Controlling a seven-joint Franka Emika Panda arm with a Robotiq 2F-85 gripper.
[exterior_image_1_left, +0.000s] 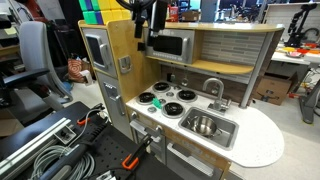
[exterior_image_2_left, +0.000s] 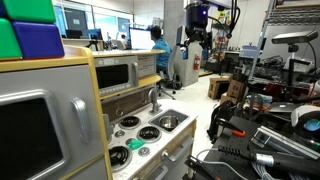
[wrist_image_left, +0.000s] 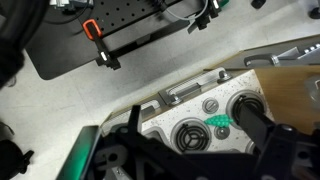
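Observation:
My gripper is open, with nothing between its fingers, high above the toy kitchen's counter. In the first exterior view, the gripper hangs at the top, in front of the microwave. The second exterior view has the gripper at upper right, well clear of the counter. A small green object lies among the stove burners; its exact kind is hard to tell. The same green object shows near the left burners. A metal pot sits in the sink.
The microwave sits under a wooden shelf behind the counter. A tall faucet rises behind the sink. Green and blue blocks top the cabinet at the left. Cables lie by the robot's base.

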